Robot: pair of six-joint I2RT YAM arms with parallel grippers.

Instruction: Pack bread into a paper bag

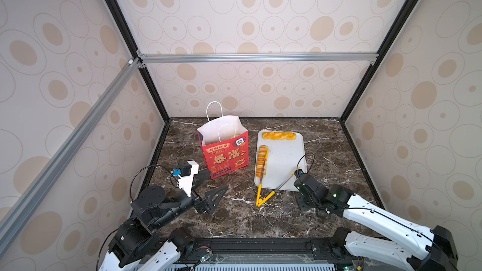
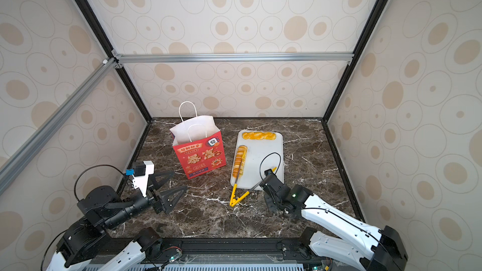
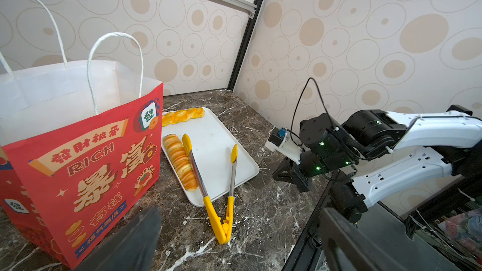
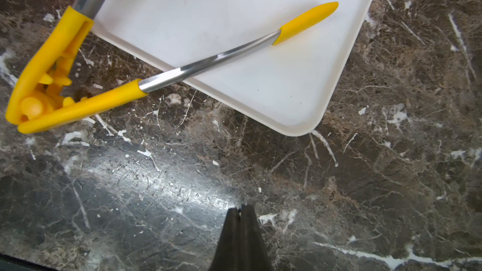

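A red paper bag [image 1: 226,154] stands upright with its white mouth open, left of the tray. On the white tray [image 1: 286,163] one glossy braided bread [image 1: 279,135] lies along the far edge, and a ridged long bread [image 3: 180,162] lies along the left side. Yellow-handled tongs [image 4: 82,106] are spread wide, hinge on the table, both tips over the tray. My right gripper is shut with nothing between its fingers, above bare table at the tray's near side, apart from the tongs. My left gripper [image 1: 224,196] is open and empty, in front of the bag.
Dark marbled table [image 1: 331,140] is free to the right of the tray and behind the bag. White handles [image 3: 103,45] rise above the bag's mouth. Patterned walls and a metal rail [image 1: 261,57] enclose the workspace.
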